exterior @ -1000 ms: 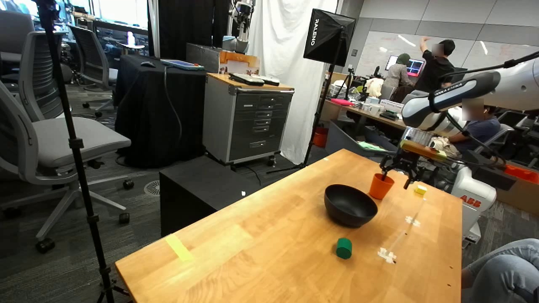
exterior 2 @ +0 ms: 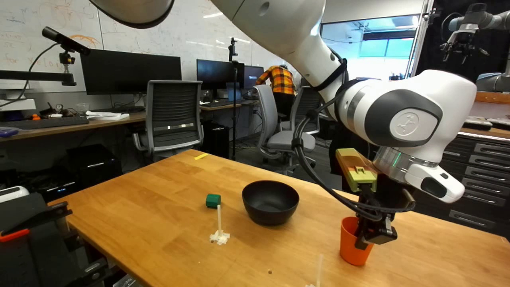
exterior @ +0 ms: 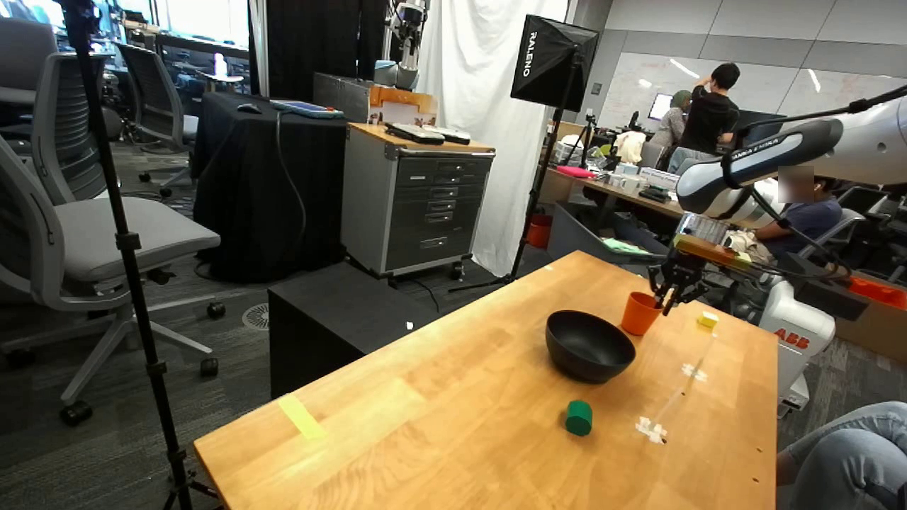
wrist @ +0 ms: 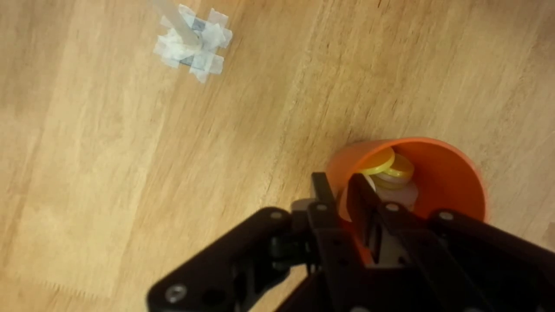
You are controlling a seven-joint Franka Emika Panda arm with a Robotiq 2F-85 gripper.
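An orange cup (wrist: pixel 452 182) stands upright on the table, with yellow and whitish round pieces (wrist: pixel 398 169) lying inside it. My gripper is shut on the cup's wall, one finger inside the rim and the other outside. From the second exterior view, the gripper (exterior 2: pixel 365 241) reaches down over the near side of the cup (exterior 2: pixel 351 246). A black bowl (exterior: pixel 587 348) sits beside the cup, and a green block (exterior: pixel 579 418) rests on the bare wood nearby. To the right of the gripper in the first exterior view is a small yellow block (exterior: pixel 707 319).
Thin clear rods stand upright on taped bases (wrist: pixel 195 44); one white rod (exterior 2: pixel 219 220) is close to the green block. A strip of yellow tape (exterior: pixel 301 416) marks the table's far end. Between that tape and the bowl the tabletop (exterior: pixel 442 382) is clear.
The gripper's fingers were spread apart, one in the cup and one outside; now they have closed together on its wall. The cup, bowl and blocks have not visibly moved.
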